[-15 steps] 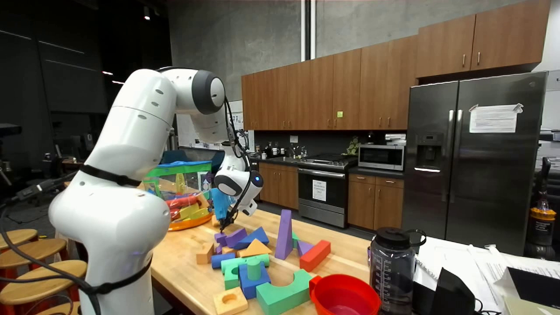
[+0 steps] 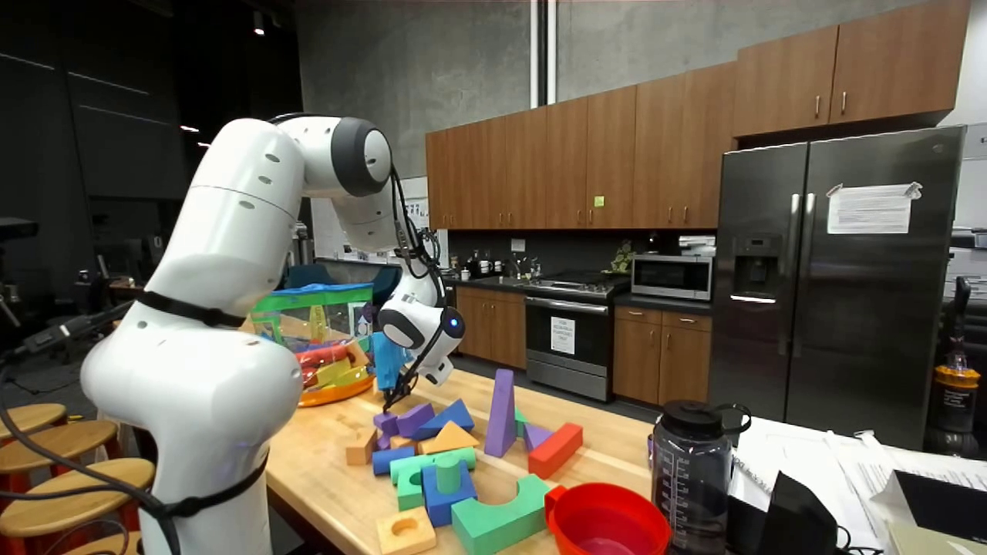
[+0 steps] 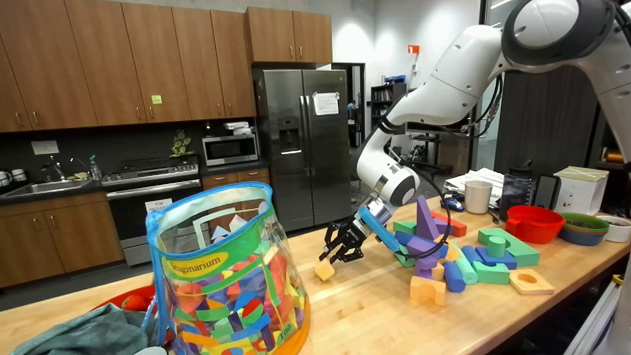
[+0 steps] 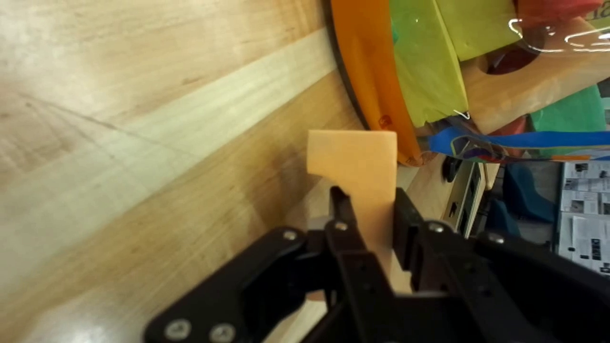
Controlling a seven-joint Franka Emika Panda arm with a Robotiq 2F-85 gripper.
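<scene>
A light orange foam block [image 4: 366, 157] with a curved notch in one side sits between the two black fingers of my gripper, which is shut on it. In exterior view 2 the block [image 3: 324, 270] is at or just above the tabletop, under the fingertips of the gripper [image 3: 334, 258]; contact with the table is hard to judge. The clear toy bag [image 3: 222, 248] stands to the left, its top open, full of coloured blocks. Its orange base [image 4: 366, 63] lies close beyond the held block in the wrist view.
Loose blocks cluster on the table [image 3: 367, 307], among them a tall purple wedge [image 2: 501, 412] and a green arch [image 2: 504, 521]. A red cup [image 2: 606, 518] and dark bottle [image 2: 691, 472] stand by the cluster. Bare wood lies between bag and cluster.
The arm has shifted slightly, with the gripper end a little left and lower in exterior view 1. The bag and the loose blocks look unmoved.
</scene>
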